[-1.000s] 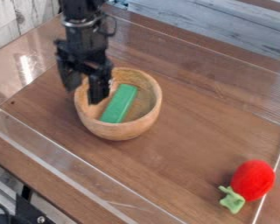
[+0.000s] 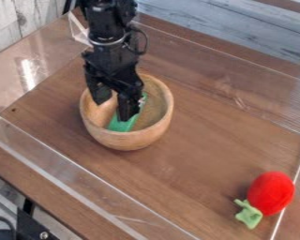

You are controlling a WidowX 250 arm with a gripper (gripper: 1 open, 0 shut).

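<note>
My black gripper [image 2: 115,94] is open and reaches down from the top of the view into a wooden bowl [image 2: 145,136]. Inside the bowl lies a green object [image 2: 125,122], partly hidden behind the gripper. Whether the fingers touch it, I cannot tell.
A red plush vegetable [image 2: 272,192] with a green top lies at the front right of the brown table [image 2: 197,169]. The table's middle and right back are clear. A pale wooden wall stands behind, and a clear edge runs along the left and front.
The gripper has moved from the bowl's left rim further right, over the bowl's interior, and now covers more of the green object.
</note>
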